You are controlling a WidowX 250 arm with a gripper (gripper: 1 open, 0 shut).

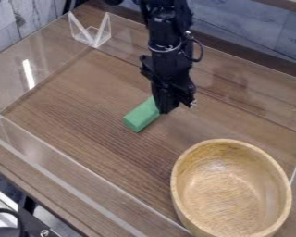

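Observation:
A green rectangular block (141, 115) lies on the wooden table toward the middle. The black robot arm comes down from the top, and its gripper (163, 98) is low just behind and right of the block's far end. The gripper looks shut, with nothing visible between its fingers, though the fingertips are small and dark. Whether it touches the block is hard to tell.
A large tan bowl (231, 190) stands at the near right. The wooden table (64, 120) is bare on the left, except for a clear-and-white angular object at the far left, and behind the arm on the right. A black cable loops at the lower left corner.

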